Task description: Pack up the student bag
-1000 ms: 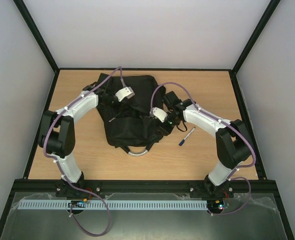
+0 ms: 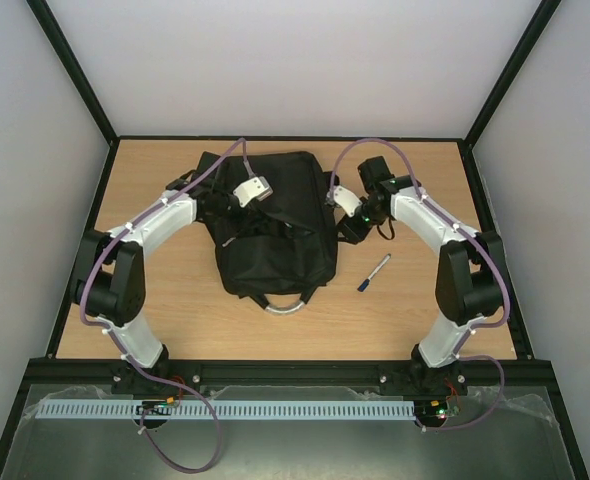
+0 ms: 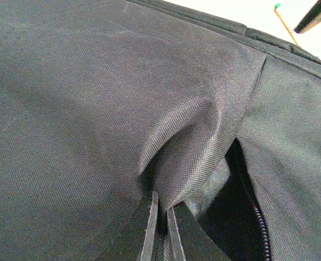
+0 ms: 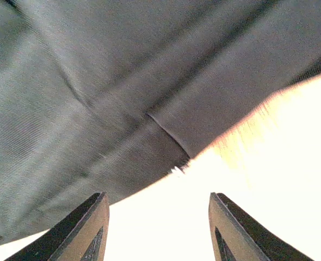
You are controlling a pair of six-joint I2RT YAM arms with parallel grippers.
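A black bag lies flat on the table, its grey-gripped handle toward the front. My left gripper is shut on a pinched fold of the bag's fabric. Beside that fold, a zipper edge borders a dark gap in the bag. At the bag's right edge, my right gripper stands open with nothing between its fingers. The bag's side passes just beyond its fingertips. A marker with a blue cap lies on the table to the right of the bag.
Bare table surrounds the marker and extends along the front and right. A dark loop hangs by the right gripper. The table's left part is clear beneath the left arm.
My right gripper has moved right and slightly back, from over the bag's side to its edge. The bag's front and handle have shifted a little right. The left gripper has stayed nearly in place.
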